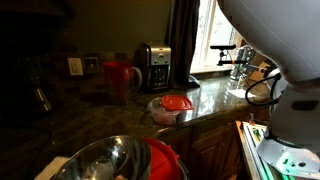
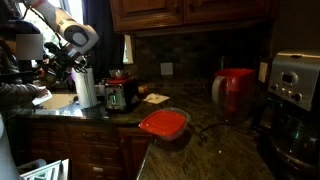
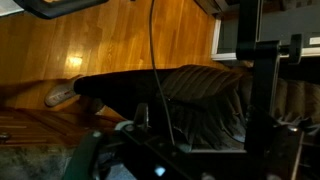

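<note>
The arm (image 1: 285, 55) fills the right side of exterior view 1, away from the counter items. Dark parts of my gripper show along the bottom of the wrist view, too dim to tell how the fingers stand. Below it are a wooden floor (image 3: 120, 50) and a person's dark-clothed leg with a shoe (image 3: 62, 92). In exterior view 2 a white arm (image 2: 75, 40) stands at the far left, past the counter's end. On the counter, a clear bowl (image 1: 160, 115) stands with a red lid (image 2: 163, 123) on or over it.
A red pitcher (image 1: 122, 78) and a silver appliance (image 1: 155, 66) stand along the back wall. A metal bowl (image 1: 98, 160) is near the front of exterior view 1. Dark counter (image 2: 200, 155) lies bare in front of the lidded bowl.
</note>
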